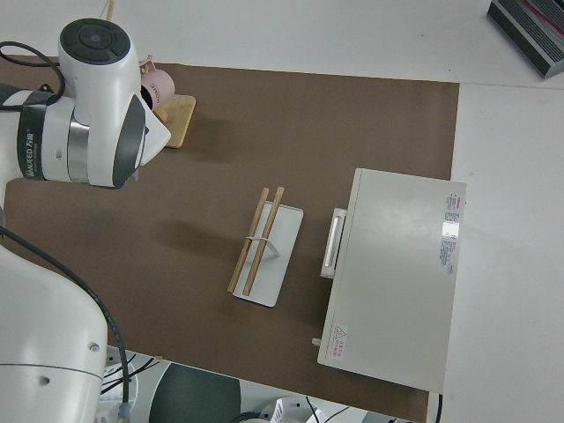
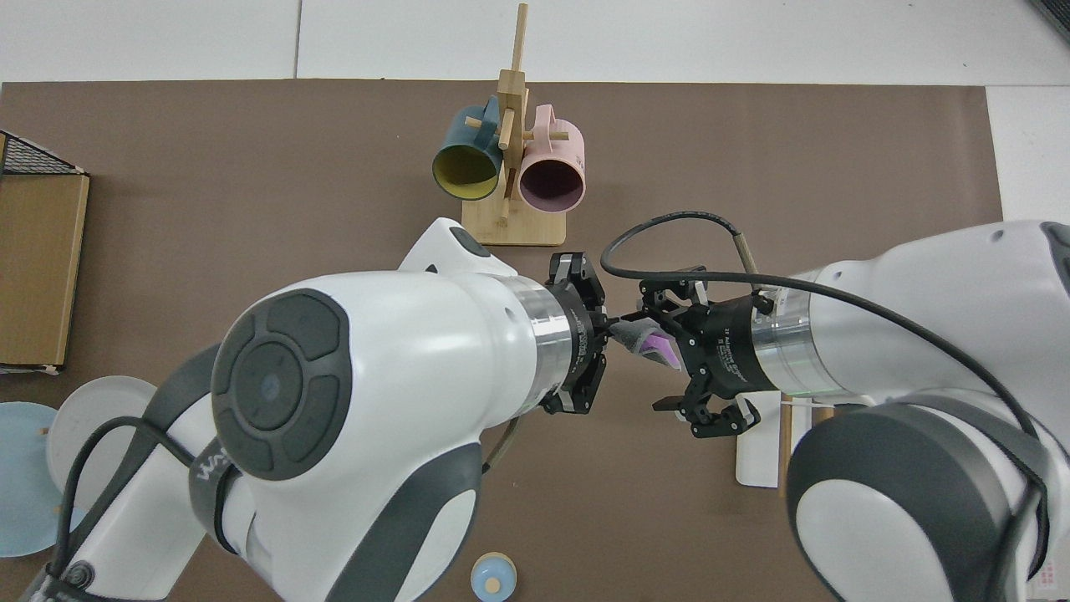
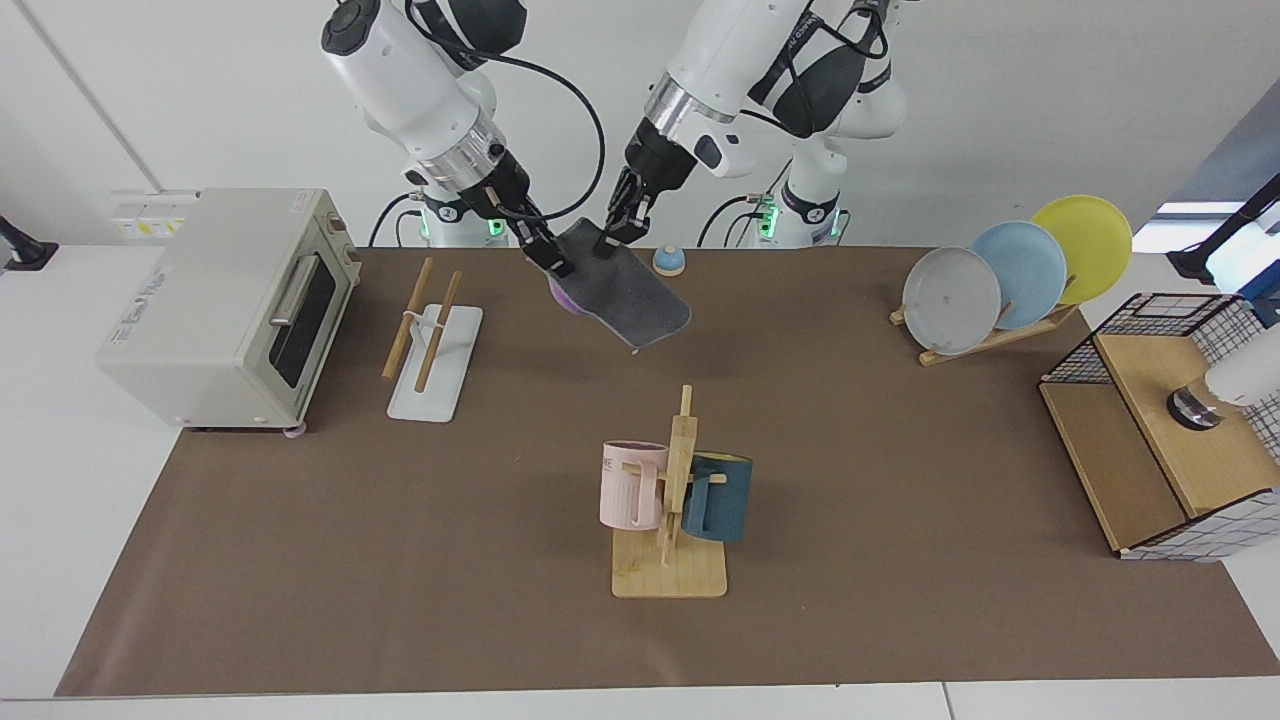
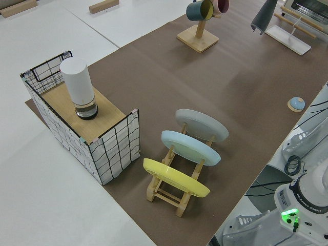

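A grey cloth (image 3: pixel 633 300) with purple showing hangs between both grippers over the middle front of the table, its purple part (image 2: pixel 658 346) visible from above. My left gripper (image 2: pixel 597 336) holds one upper corner; in the left view it is the one at the right (image 3: pixel 612 240). My right gripper (image 2: pixel 692 361) is at the cloth's other upper end, seen in the left view; whether its fingers are closed on the cloth is hard to tell.
A mug tree with a pink mug (image 3: pixel 632 480) and a blue mug (image 3: pixel 717 498), a plate rack with plates (image 3: pixel 948 300), a wire shelf (image 3: pixel 1116 456), a toaster oven (image 3: pixel 204 312), a white stand (image 3: pixel 432 396) and a small blue object (image 2: pixel 492 577) surround the brown mat.
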